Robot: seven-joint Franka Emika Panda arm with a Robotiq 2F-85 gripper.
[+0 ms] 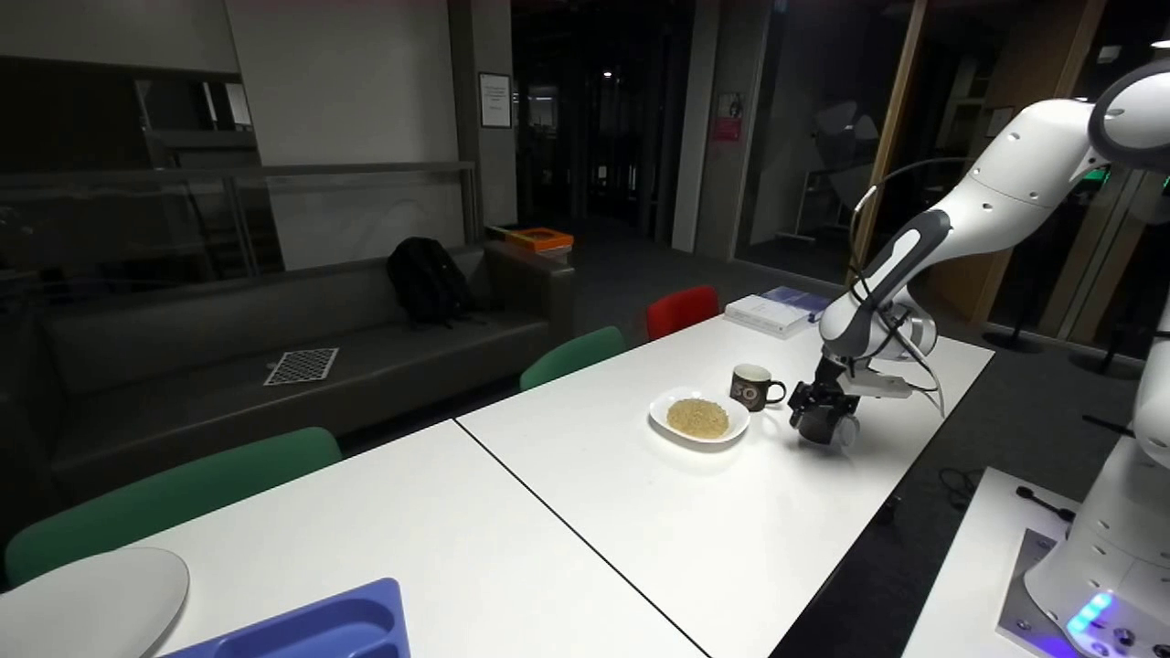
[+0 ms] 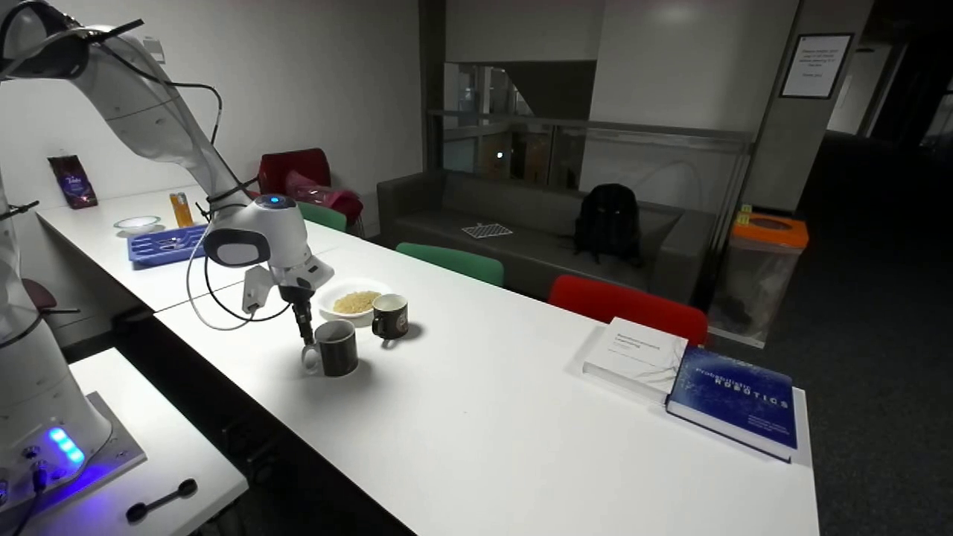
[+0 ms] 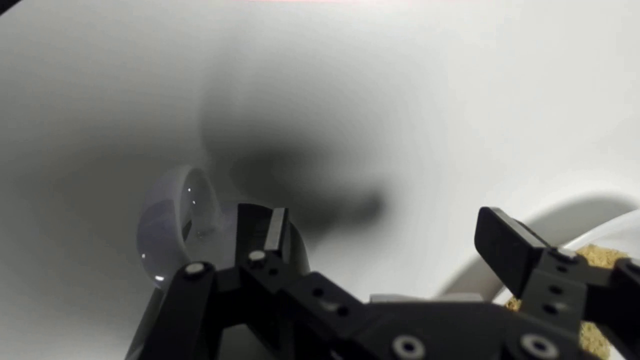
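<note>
My gripper is open, its fingers wide apart, and white tabletop with a dark, blurred shadow on it shows between the tips. A dark mug with a pale handle point(image 3: 160, 240) is at the lower left of the wrist view, partly hidden behind the left finger. In exterior view 2 this dark mug point(image 2: 337, 350) stands upright on the table, with a black gripper finger close beside it near the handle; whether they touch I cannot tell. A second, patterned mug point(image 1: 751, 388) stands beside a white plate point(image 1: 664, 417) holding tan grain point(image 1: 698, 417).
Two books, a white one point(image 2: 634, 353) and a blue one point(image 2: 732, 397), lie at one end of the table. Toward the other end is a blue tray point(image 2: 161, 253). Open tabletop point(image 2: 500, 429) lies between the mugs and the books.
</note>
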